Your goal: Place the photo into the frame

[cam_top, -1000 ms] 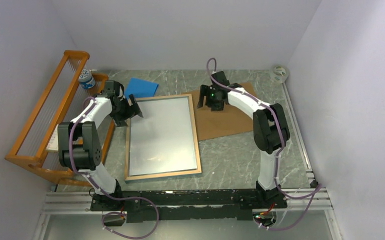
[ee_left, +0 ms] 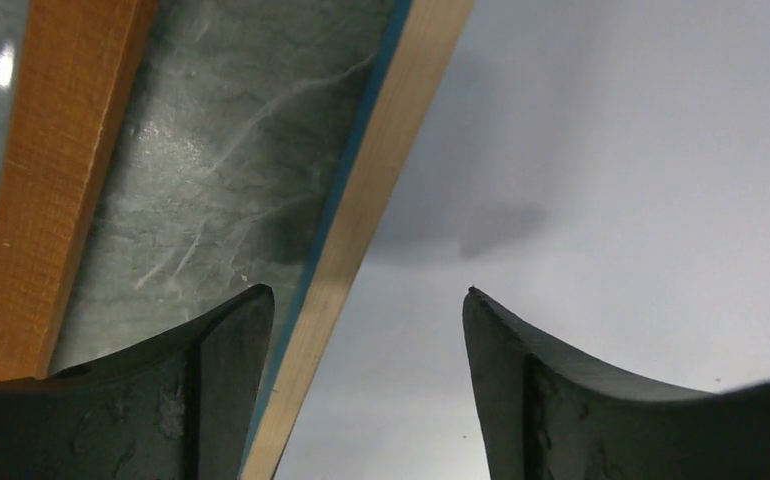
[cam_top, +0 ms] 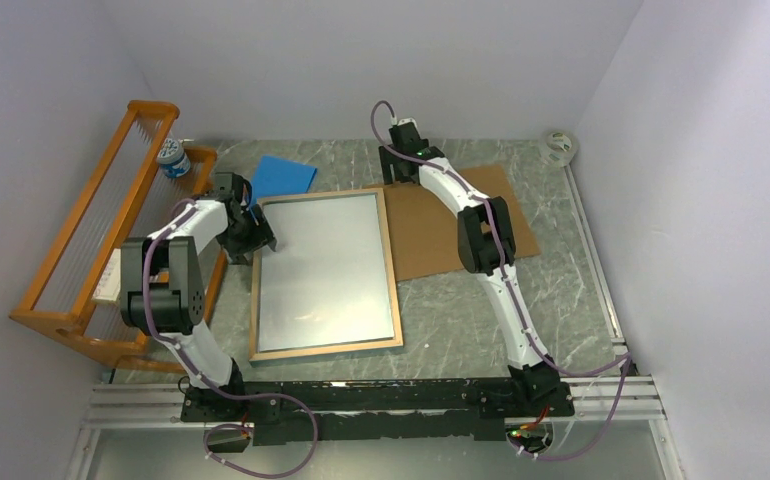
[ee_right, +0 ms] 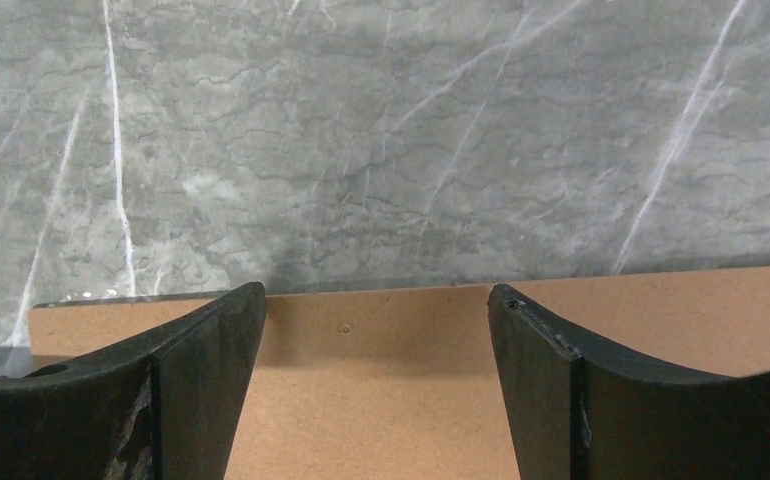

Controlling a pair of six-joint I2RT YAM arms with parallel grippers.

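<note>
The frame [cam_top: 326, 270], light wood round a pale panel, lies left of centre. My left gripper [cam_top: 253, 236] is over its upper left side; in the left wrist view the wooden border [ee_left: 381, 170] runs between the parted fingers, which are open with nothing held. My right gripper [cam_top: 393, 165] is open at the top left edge of a brown board [cam_top: 431, 240], whose edge shows below both fingers in the right wrist view. I cannot tell which thing is the photo.
A blue sheet [cam_top: 283, 172] lies behind the frame. A wooden rack [cam_top: 56, 260] stands at the left, a tape roll [cam_top: 558, 145] at the back right. Bare table shows below the board.
My right arm has moved left and toward the back, to the board's far edge. My left gripper has shifted slightly toward the front and left.
</note>
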